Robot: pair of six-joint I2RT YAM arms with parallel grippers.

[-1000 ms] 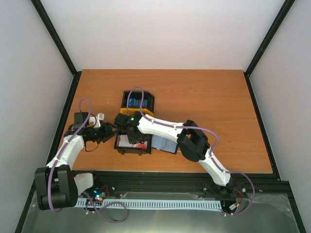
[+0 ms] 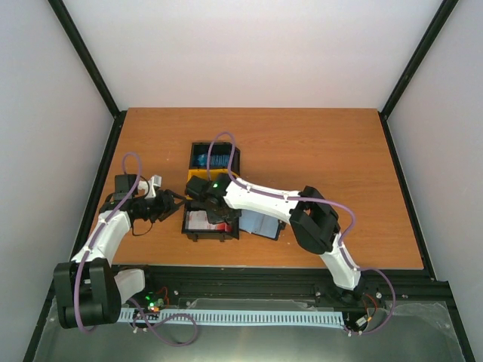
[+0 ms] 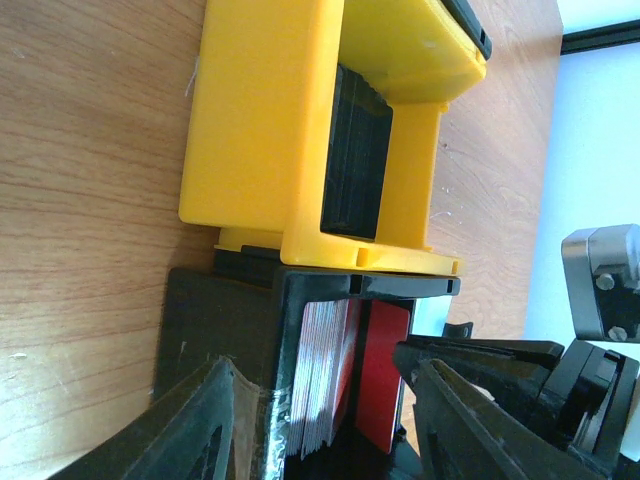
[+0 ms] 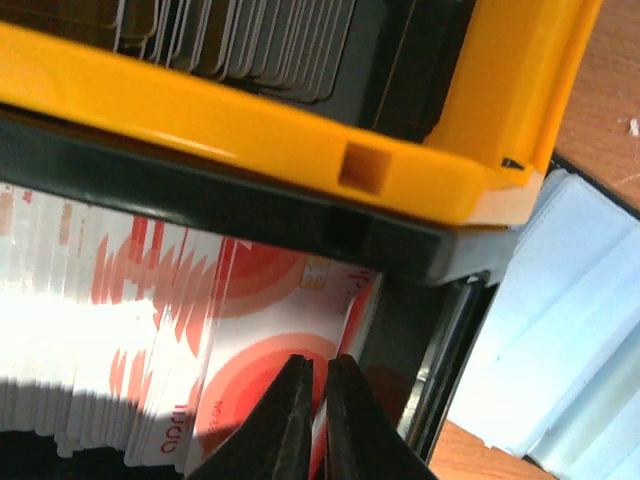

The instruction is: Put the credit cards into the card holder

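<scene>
White-and-red cards (image 4: pixel 265 345) stand in a row in the near part of a black box (image 2: pixel 193 235). The rightmost cards lean apart from the stack. My right gripper points down into that part, its fingertips close together at the edge of the rightmost card. Whether they pinch that card I cannot tell. Right of the box lies the card holder (image 2: pixel 260 222) with pale blue sleeves (image 4: pixel 555 310), partly covered by my right arm. My left gripper is open at the box's left side, the box end between its fingers in the left wrist view.
A yellow tray (image 3: pixel 250 130) sits across the middle of the box. Thin clear-edged pieces (image 2: pixel 219 161) stand in the box's far part. To the right and behind, the wooden table (image 2: pixel 324 151) is clear.
Compared with one second ago, the box and card holder have shifted slightly right. The right arm has moved right as well. My left gripper's fingertips reach a little farther right, while its arm looks unchanged.
</scene>
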